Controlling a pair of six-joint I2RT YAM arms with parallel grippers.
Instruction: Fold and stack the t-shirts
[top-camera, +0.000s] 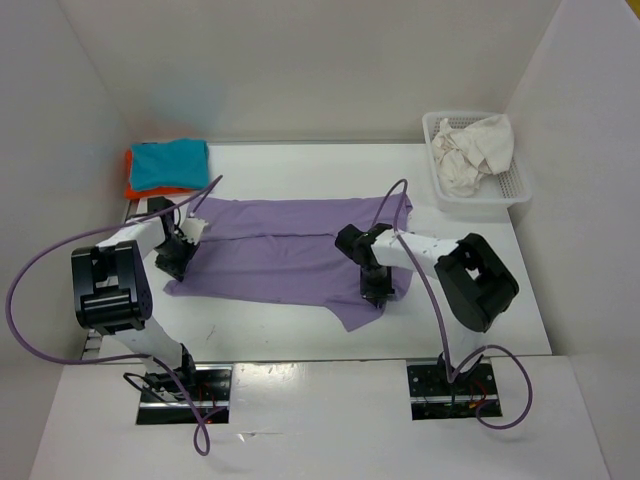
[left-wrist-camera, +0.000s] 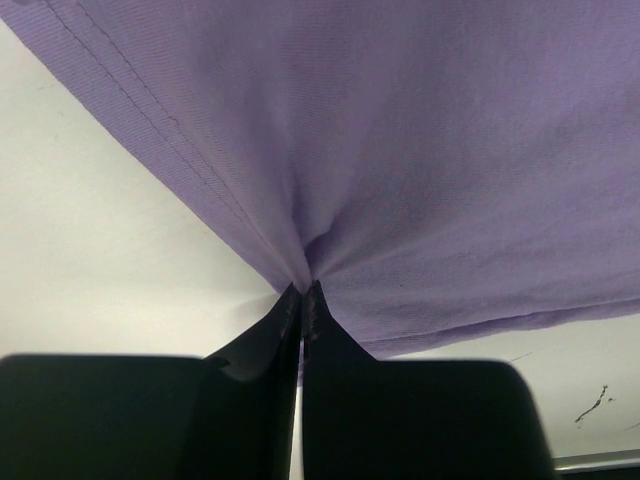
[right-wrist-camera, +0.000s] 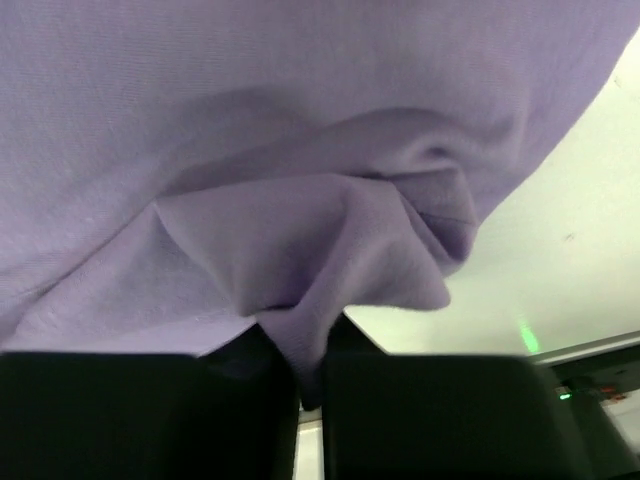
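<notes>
A purple t-shirt (top-camera: 290, 261) lies spread over the white table, its long edges running left to right. At its left end my left gripper is shut on the shirt, pinching fabric close to a stitched hem (left-wrist-camera: 140, 100); creases fan out from the fingertips. My right gripper is shut too, with a bunched fold of the same shirt (right-wrist-camera: 290, 230) between its fingers. From above, that right gripper (top-camera: 377, 298) sits at the shirt's near right part, where a flap (top-camera: 352, 314) points toward the front edge.
A folded teal cloth (top-camera: 169, 164) rests on an orange one (top-camera: 130, 180) at the back left. In the back right corner, a white basket (top-camera: 519, 187) holds crumpled cream cloth (top-camera: 470, 155). Bare table shows along the front (top-camera: 270, 335).
</notes>
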